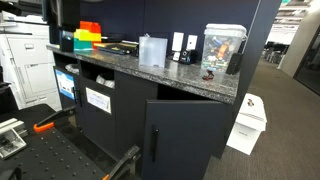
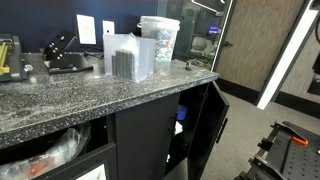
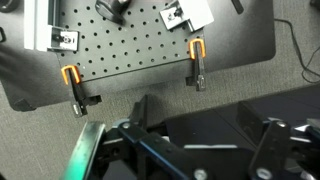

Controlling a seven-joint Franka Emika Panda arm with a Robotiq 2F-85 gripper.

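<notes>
In the wrist view my gripper stands open with nothing between its fingers, looking down over the edge of the dark perforated base (image 3: 130,45) and the carpet (image 3: 130,108). A dark part of the arm (image 1: 68,18) shows at the upper left of exterior view 1, in front of the stacked colored bins (image 1: 88,36). The black cabinet (image 1: 112,120) carries a speckled countertop (image 1: 165,75). Its right-hand door (image 1: 182,138) is swung open, with a dark vertical handle (image 1: 154,145). Through the opening, exterior view 2 shows a small blue item (image 2: 179,127) inside.
On the counter stand a translucent container (image 2: 133,58), a clear tub (image 1: 221,48) of colorful pieces and a black tray (image 2: 68,60). A white box (image 1: 248,125) sits on the floor beyond the door. Orange-and-black clamps (image 3: 198,65) edge the base.
</notes>
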